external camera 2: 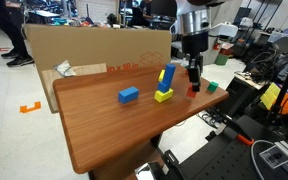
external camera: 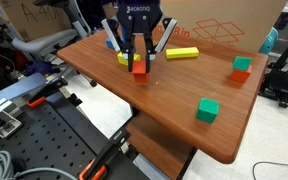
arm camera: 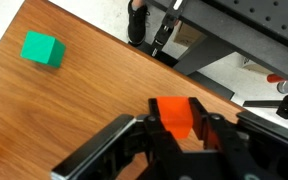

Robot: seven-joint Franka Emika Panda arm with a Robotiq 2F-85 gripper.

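Note:
A red-orange block [arm camera: 174,117] is between the fingers of my gripper [external camera: 139,61], which is shut on it. In the first exterior view the red block [external camera: 139,68] hangs under the gripper over the wooden table, close to its front edge. The second exterior view shows the red block [external camera 2: 191,93] below the fingers too. A small gap to the tabletop seems to show, though its height is hard to judge.
To the right lies a green block [external camera: 206,109]; farther back, a green block [external camera: 242,63] tops a red one [external camera: 240,75]. A yellow bar [external camera: 182,52] lies behind the gripper. Blue [external camera 2: 129,95] and yellow [external camera 2: 163,95] blocks stand elsewhere. The table's middle is mostly clear.

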